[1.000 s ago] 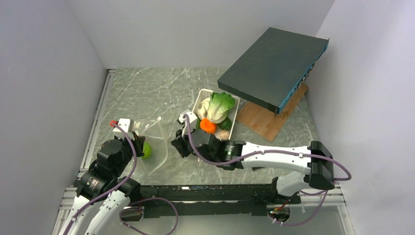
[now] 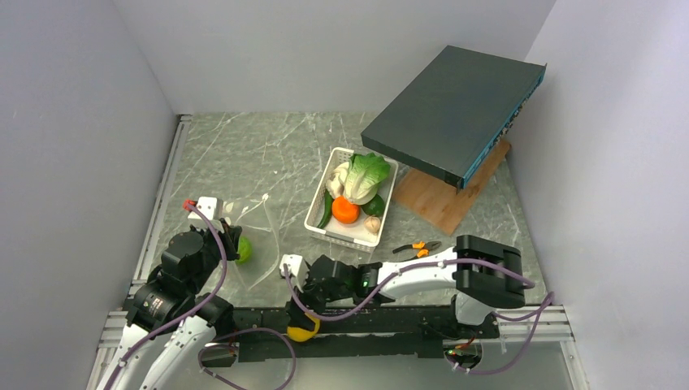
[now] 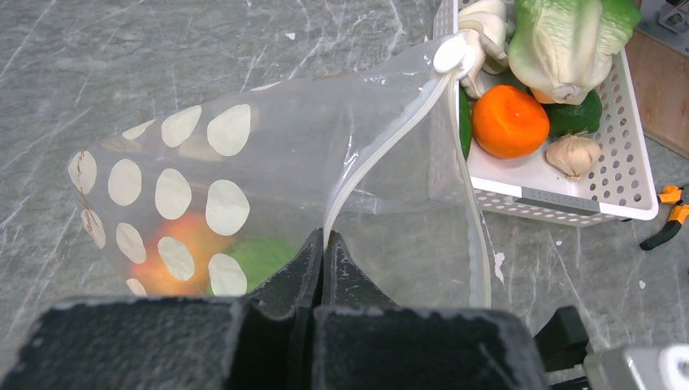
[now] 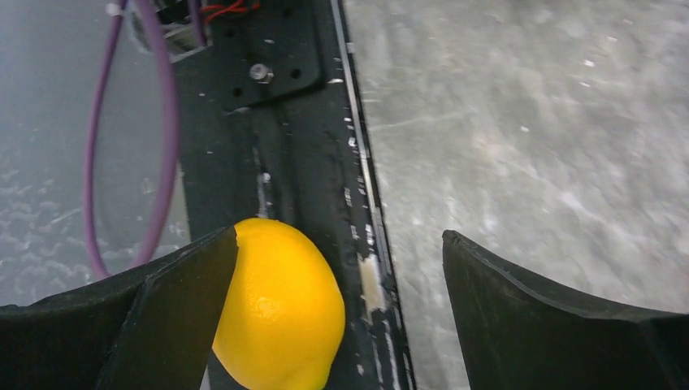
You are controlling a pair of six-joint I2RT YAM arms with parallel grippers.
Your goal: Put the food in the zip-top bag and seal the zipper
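A clear zip top bag [image 3: 390,244] with white spots holds a green item [image 2: 244,248] and, in the left wrist view, something orange-red [image 3: 191,236]. My left gripper is shut on the bag's zipper edge, holding the mouth partly open. My right gripper is open, low at the front edge, around a yellow fruit [image 4: 280,305] that lies on the black front rail.
A white basket [image 2: 351,236] holds lettuce, an orange, garlic and other vegetables. At the right are a wooden board [image 2: 439,207], orange-handled pliers [image 2: 421,248] and a large dark box [image 2: 451,106]. Bare counter lies at the back left.
My right arm has moved from beside the basket down to the front edge, where the yellow fruit now shows. The left gripper and bag look unchanged.
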